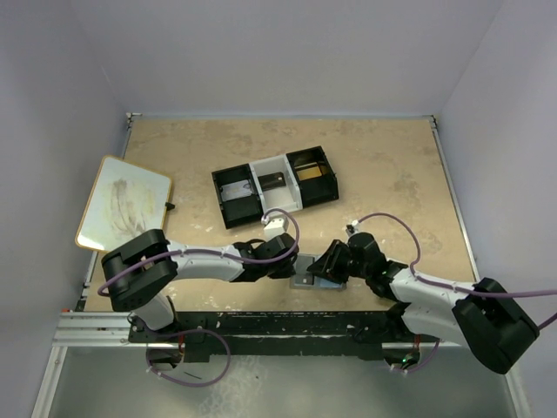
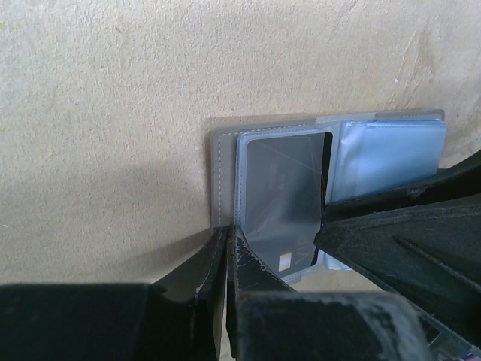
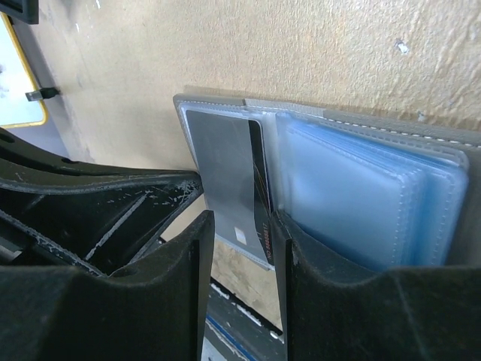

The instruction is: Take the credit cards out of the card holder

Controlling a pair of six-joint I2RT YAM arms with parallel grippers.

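The card holder (image 1: 305, 272) lies flat on the table between both arms, with clear pockets and blue ones (image 3: 346, 180). Inside its left clear pocket sits a grey card (image 2: 282, 184) with a dark strip along the pocket opening. My left gripper is shut, its tips at the holder's left edge; whether the thin edge is pinched cannot be seen. Over the card's opening side, my right gripper stands part open, one finger (image 3: 201, 233) above the card and the other near the dark strip. No card shows gripped between them.
A box with three compartments (image 1: 277, 183) stands behind the arms, small items lying in it. The white board with a yellow rim (image 1: 124, 202) is at the far left. Bare table extends at the back right.
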